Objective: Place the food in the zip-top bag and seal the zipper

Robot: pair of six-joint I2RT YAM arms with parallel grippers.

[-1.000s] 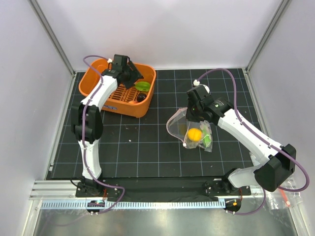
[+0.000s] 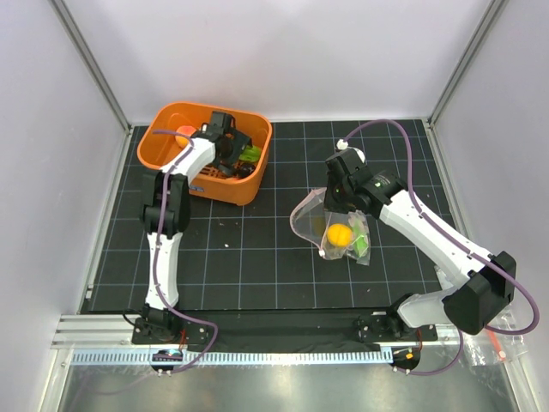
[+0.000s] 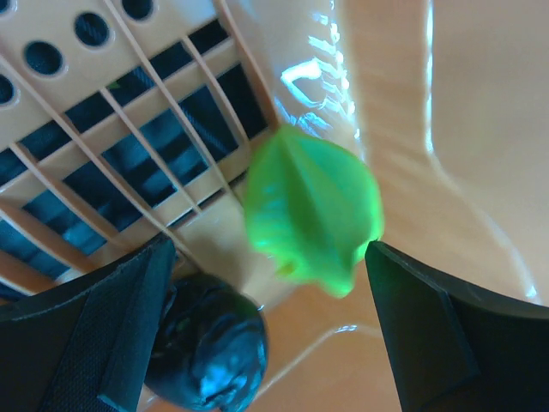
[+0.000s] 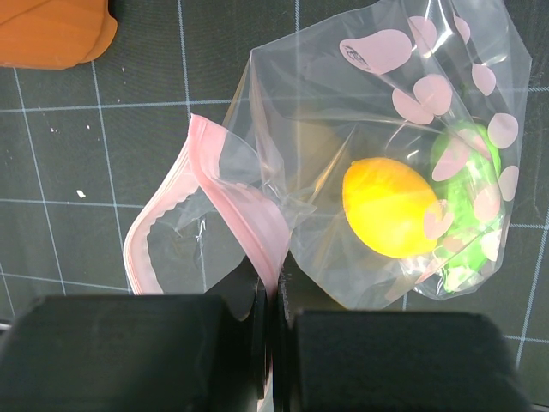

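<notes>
My left gripper is open inside the orange basket [image 2: 252, 189], above a green vegetable [image 3: 310, 206] and beside a dark, glossy round item [image 3: 206, 343]. My right gripper is shut on the pink zipper edge [image 4: 232, 202] of the clear zip bag [image 4: 300, 77]. In that bag lie a yellow round food [image 4: 386, 206] and a green food [image 4: 467, 197], seen through the plastic.
An orange round item [image 2: 184, 133] lies at the basket's left. Dark gridded mat [image 2: 240, 266] is clear between basket and bag and below the basket. Walls border the work area.
My left gripper has moved down into the basket and slightly toward its right side, over the green and dark items. The right arm and bag have not moved.
</notes>
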